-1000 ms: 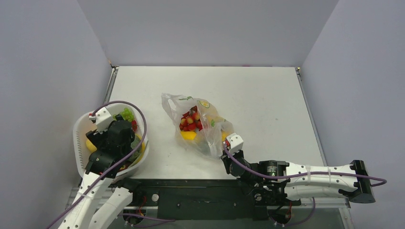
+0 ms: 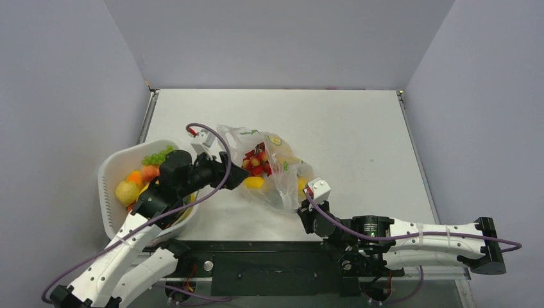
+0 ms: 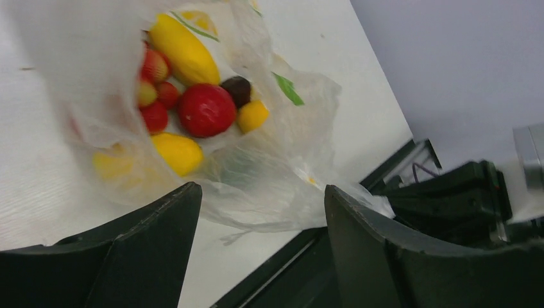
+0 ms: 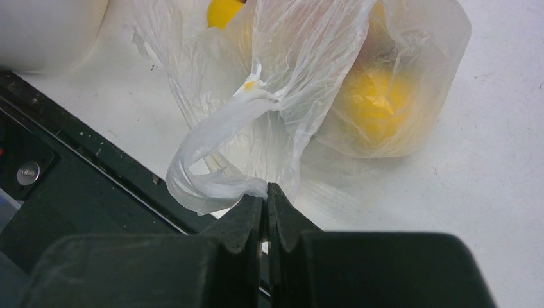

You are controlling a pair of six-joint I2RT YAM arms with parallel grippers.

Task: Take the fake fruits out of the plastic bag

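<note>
The translucent plastic bag (image 2: 269,192) lies mid-table with fake fruits inside: lychees, a yellow fruit (image 2: 254,182), and in the left wrist view a red apple (image 3: 206,110), a long yellow fruit (image 3: 183,51) and a dark fruit (image 3: 237,91). My left gripper hangs over the bag's left side, open, nothing between its fingers. My right gripper is shut on a twisted strand of the bag's plastic at its near end.
A white basket (image 2: 109,192) of fruits, including grapes (image 2: 157,156), stands at the left, partly under my left arm. The table's back and right are clear. Its front edge runs just below the right gripper.
My left arm has swung right from over the basket to beside and above the bag. The right arm has barely moved.
</note>
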